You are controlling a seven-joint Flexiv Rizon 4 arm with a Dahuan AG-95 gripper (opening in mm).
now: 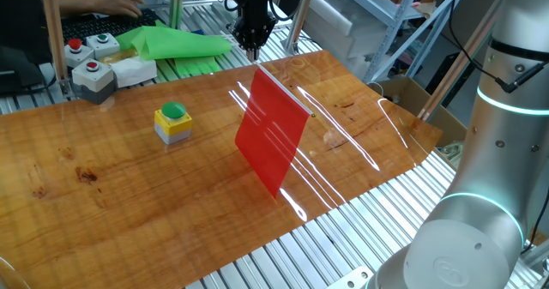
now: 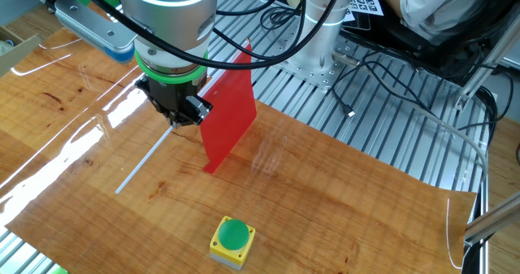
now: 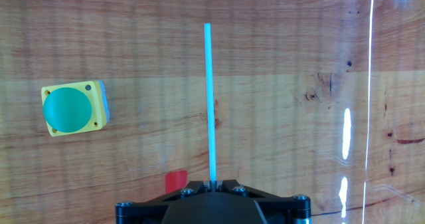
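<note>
A red flag hangs from a thin white stick, above the wooden table. My gripper is shut on the stick; in exterior view 2 the bare length runs out on one side of the gripper and the red cloth hangs on the other. Only a small red patch of the flag shows beside the fingers in the wrist view. In exterior view 1 the gripper is at the flag's far upper corner. A yellow box with a green dome button stands on the table, apart from the flag.
At the back left sit several grey button boxes and a green cloth. A person's hand rests near a keyboard there. Ribbed metal borders the wooden board, whose left part is clear.
</note>
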